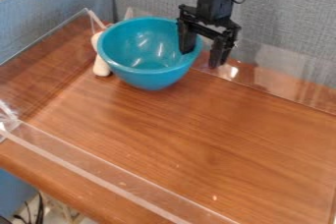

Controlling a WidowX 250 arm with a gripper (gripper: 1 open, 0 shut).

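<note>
A turquoise bowl (147, 61) stands at the back left of the wooden table. The black gripper (203, 49) is at the bowl's right rim with its fingers open wide, one at or just inside the rim, the other outside to the right. Whether it touches the bowl cannot be told. A white object (100, 65), partly hidden by the bowl, lies just left of it.
A grey padded wall runs along the back, with clear plastic strips along the table's rear and front left edges. A box (39, 17) is at the top left. The front and right of the table are clear.
</note>
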